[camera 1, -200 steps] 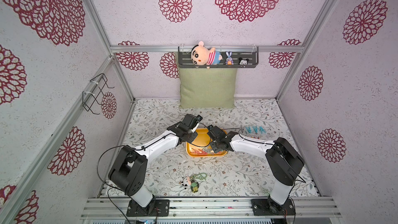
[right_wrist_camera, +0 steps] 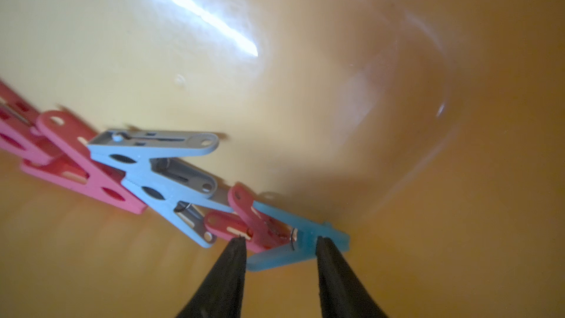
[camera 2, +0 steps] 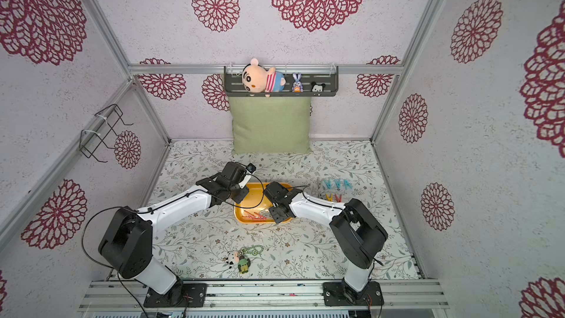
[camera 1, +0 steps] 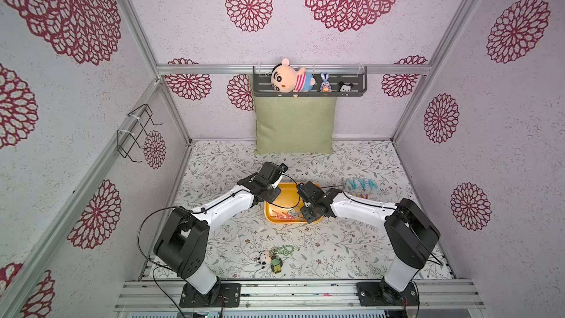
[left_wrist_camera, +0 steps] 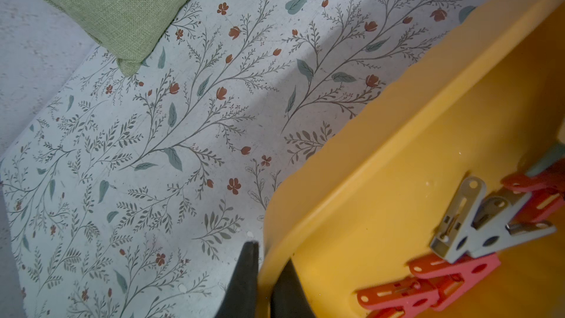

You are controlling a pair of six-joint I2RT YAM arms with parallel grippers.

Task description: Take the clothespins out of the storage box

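Observation:
The orange-yellow storage box (camera 1: 267, 210) sits mid-table with several clothespins inside. My left gripper is shut on its rim, one finger either side of the thin wall. Inside the box, my right gripper is open and points down. A blue clothespin (right_wrist_camera: 305, 246) lies between and just beyond its fingertips; contact cannot be told. Against it rests a red clothespin (right_wrist_camera: 256, 220), then grey-blue clothespins (right_wrist_camera: 159, 167) and pinkish-red ones (right_wrist_camera: 88, 167) in a tangled row along one wall.
Blue clothespins (camera 1: 362, 184) lie on the table right of the box, with yellow and red ones (camera 2: 333, 198) close by. Small toys (camera 1: 272, 261) with a green cord lie in front. Behind stands a green cushion (camera 1: 294, 123). The box's far half is bare.
My right gripper has moved a little toward the front within the box, its forearm shifting right. The left arm and the box have stayed still.

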